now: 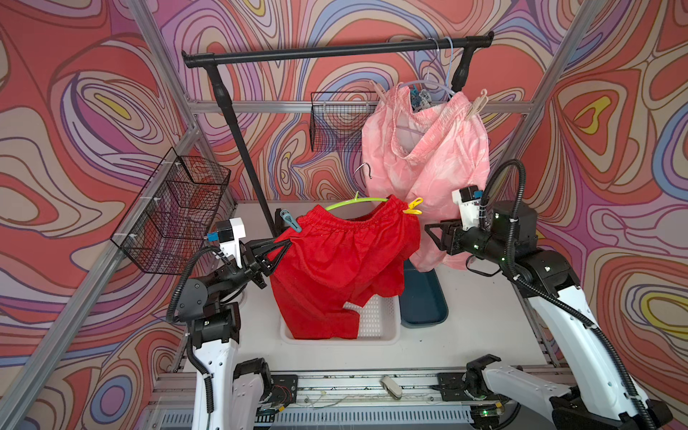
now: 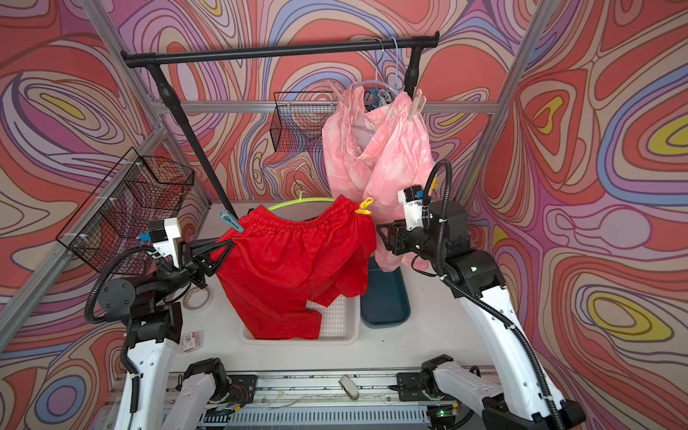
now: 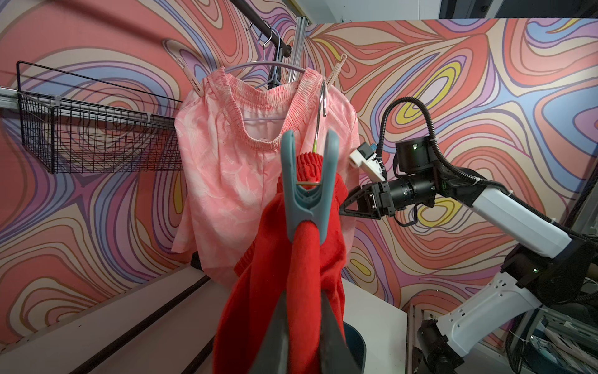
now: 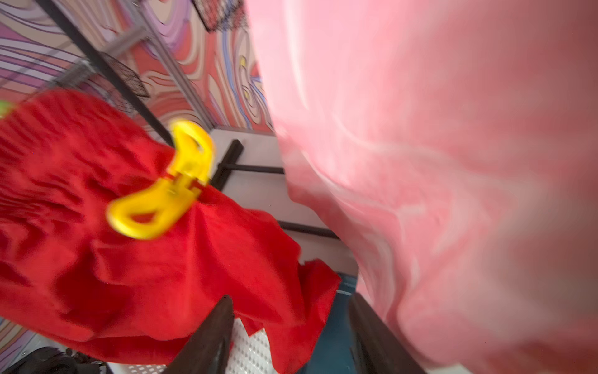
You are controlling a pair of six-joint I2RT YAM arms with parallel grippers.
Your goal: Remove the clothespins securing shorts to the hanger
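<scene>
Red shorts [image 1: 337, 265] hang on a green hanger [image 1: 356, 198], with a grey-blue clothespin [image 1: 290, 220] at their left waistband corner and a yellow clothespin [image 1: 412, 206] at the right. My left gripper [image 1: 283, 247] is shut on the shorts' left side, just below the blue clothespin [image 3: 308, 187], red fabric between its fingers. My right gripper [image 1: 432, 236] stands open to the right of the shorts and lower than the yellow pin, apart from both. In the right wrist view the yellow pin [image 4: 158, 205] is up and left of its fingers.
A pink garment [image 1: 423, 143] with wooden-looking pins hangs on the rack [image 1: 337, 50], close behind my right gripper. A white basket [image 1: 387, 333] and dark tray [image 1: 430, 311] lie below. Wire baskets [image 1: 168, 215] hang at the left and back.
</scene>
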